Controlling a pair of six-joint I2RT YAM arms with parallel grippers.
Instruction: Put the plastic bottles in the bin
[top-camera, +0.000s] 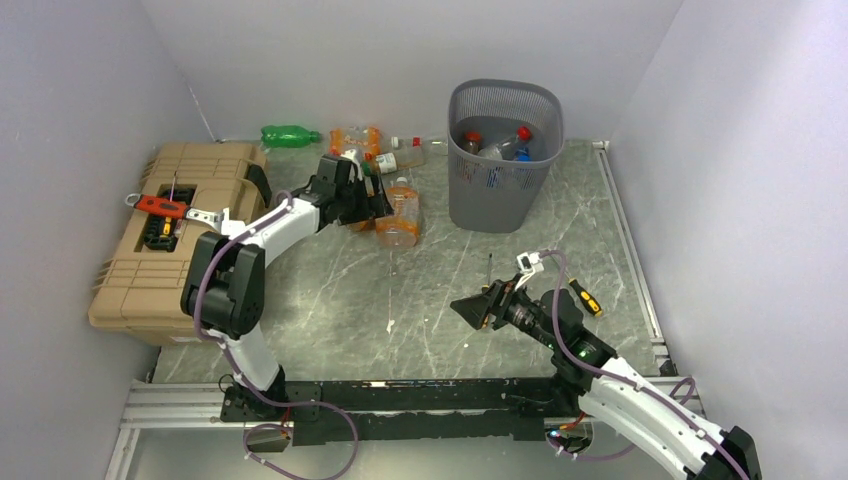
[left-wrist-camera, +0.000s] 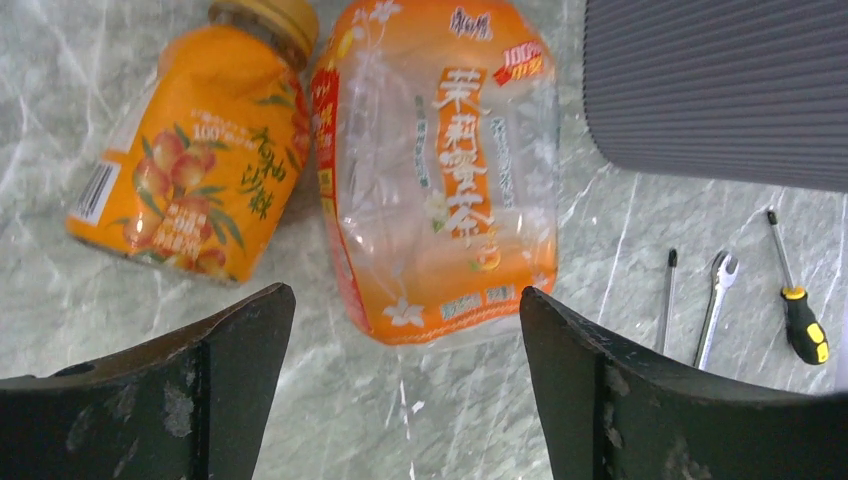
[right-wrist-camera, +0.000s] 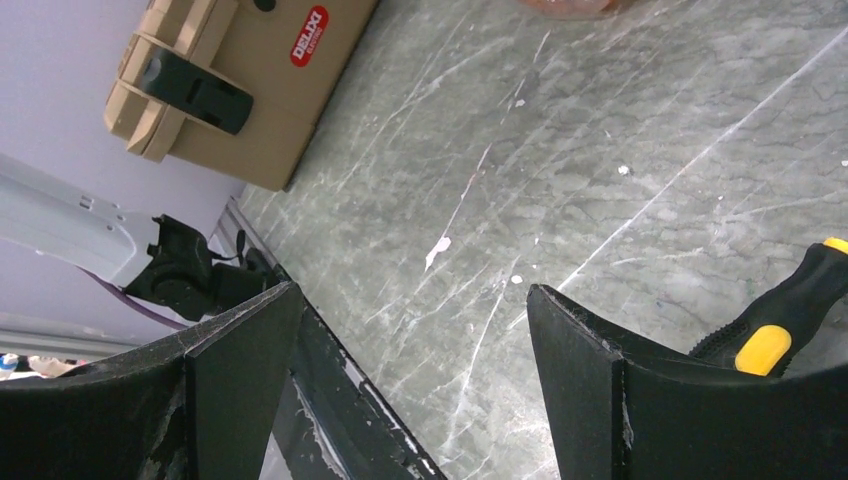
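Observation:
Plastic bottles lie along the back left of the table: a green one (top-camera: 288, 136), an orange-label one (top-camera: 353, 137), clear ones (top-camera: 405, 156) and a large orange-label bottle (top-camera: 397, 222). My left gripper (top-camera: 370, 200) is over the large bottle (left-wrist-camera: 440, 180) and a smaller orange bottle (left-wrist-camera: 195, 160), fingers apart with nothing held. The grey bin (top-camera: 505, 200) holds several bottles. My right gripper (top-camera: 482, 308) stands open over the front right, nothing between its fingers.
A tan toolbox (top-camera: 140, 290) with a red wrench (top-camera: 160, 206) fills the left side. Screwdrivers (top-camera: 586, 298) and a wrench (left-wrist-camera: 712, 310) lie in front of the bin. The front middle is clear.

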